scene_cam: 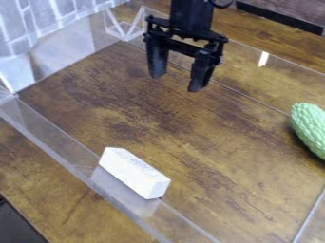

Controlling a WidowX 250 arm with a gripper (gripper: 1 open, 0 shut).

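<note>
My black gripper (180, 68) hangs over the back middle of the wooden tray floor, its two fingers spread open with bare wood showing between them. A white rectangular block (133, 173) lies near the front left. A green bumpy vegetable-like object (309, 128), perhaps a bitter melon, is partly cut off at the right edge.
Clear plastic walls (53, 137) bound the wooden work area (178, 142). A pale cloth or curtain (45, 28) is at the back left. The middle of the floor is free.
</note>
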